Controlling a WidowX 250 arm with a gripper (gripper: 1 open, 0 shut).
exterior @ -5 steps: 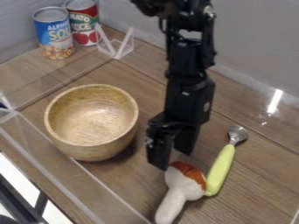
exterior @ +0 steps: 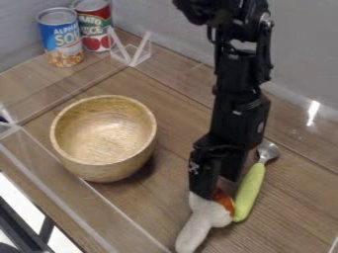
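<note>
My black gripper [exterior: 218,183] is open, its fingertips lowered at the top of a white toy with an orange-red cap, like a mushroom [exterior: 199,225], lying on the wooden table. Just right of it lies a utensil with a pale green handle [exterior: 248,190] and a metal head, partly beside my fingers. Whether the fingertips touch the toy is hard to tell. A wooden bowl [exterior: 103,138] stands to the left.
At the back left are a blue-labelled can [exterior: 62,38], a red can [exterior: 93,25] and a clear plastic stand [exterior: 129,51]. A wall runs along the back right.
My gripper has moved down and right, onto the cap end of the white toy. The bowl and cans have not moved.
</note>
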